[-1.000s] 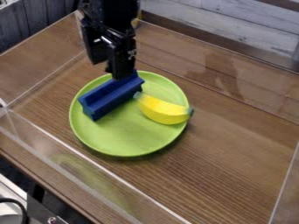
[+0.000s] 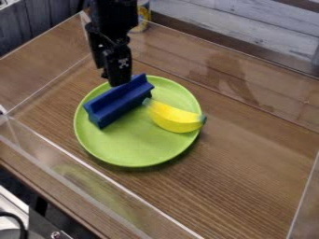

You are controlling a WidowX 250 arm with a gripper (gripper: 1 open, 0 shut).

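A green plate (image 2: 137, 145) rests on the wooden table, holding a long dark blue block (image 2: 115, 105) lying diagonally on its left and a yellow banana (image 2: 174, 116) on its right. My black gripper (image 2: 115, 67) hangs from the top of the view over the area just behind the plate's back left, above the far end of the blue block. It is open, with nothing seen held between its fingers.
The wooden table (image 2: 237, 177) is clear to the right and front. A small yellowish object stands at the back behind my arm. Dark cables lie beyond the table's left edge.
My gripper has shifted a little to the left. The plate, block and banana have not moved.
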